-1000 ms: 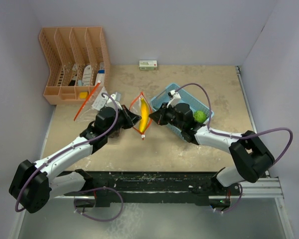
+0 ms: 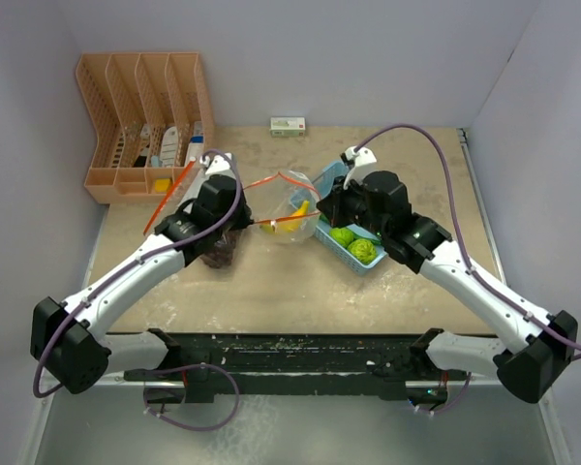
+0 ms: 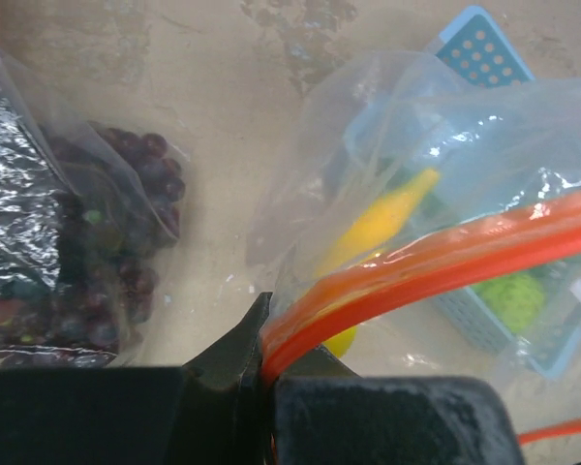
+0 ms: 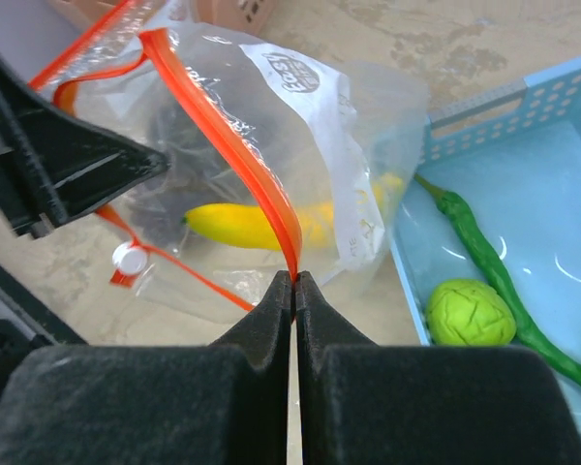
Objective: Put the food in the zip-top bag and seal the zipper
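Observation:
Between my two grippers hangs a clear zip top bag [image 2: 276,199] with an orange zipper edge, its mouth spread wide. A yellow banana [image 4: 234,225] lies inside it, seen through the plastic in each view. My left gripper is shut on one side of the orange edge. On the opposite side, my right gripper is shut on the orange edge too. Just right of the bag stands the blue basket [image 4: 412,281], holding a green pepper [image 4: 484,257] and round green vegetables [image 4: 470,312].
Another bag [image 3: 77,232] with dark grapes lies beside the left gripper. A bag with an orange edge [image 2: 167,199] leans near the peach rack [image 2: 126,189] at back left. A small box [image 2: 288,127] sits at the back. The front of the table [image 2: 271,305] is clear.
The grippers have moved apart, the right one rightward and the left one slightly leftward. Between them the bag's mouth has widened, and the banana shows less upright in the top view.

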